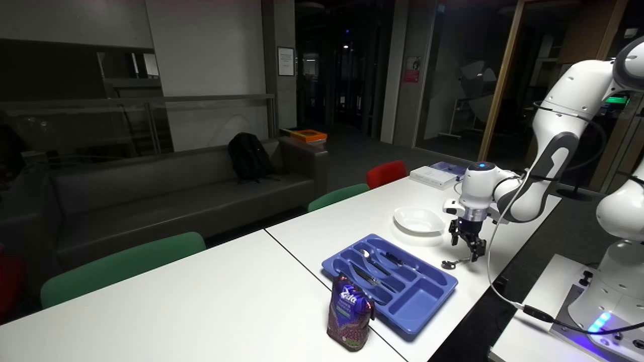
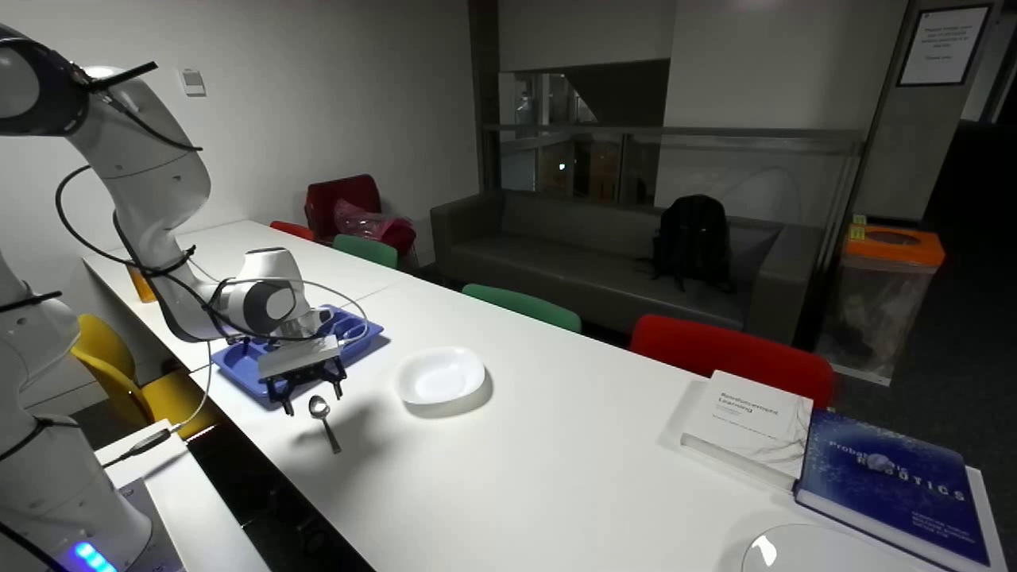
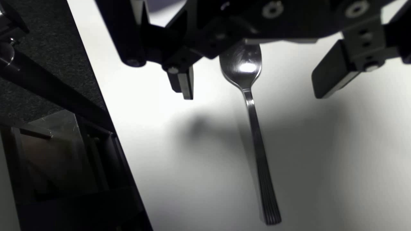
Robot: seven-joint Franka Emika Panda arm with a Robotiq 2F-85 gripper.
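A metal spoon [image 3: 260,146] lies flat on the white table, its bowl pointing toward the blue cutlery tray [image 2: 255,375]. Above it hangs my gripper, open, with one finger to each side of the spoon and neither touching it. The gripper's body covers the tip of the spoon's bowl in the wrist view. In exterior view 2 the spoon [image 2: 325,423] shows just below the gripper [image 2: 312,400]. Several pieces of cutlery lie in the tray's compartments in exterior view 1.
A white bowl [image 2: 440,375] stands beside the spoon. Near the tray is a dark coffee bag [image 1: 350,314]. Two books [image 2: 753,419] lie at the table's far end. The table edge [image 3: 115,132] runs close to the spoon.
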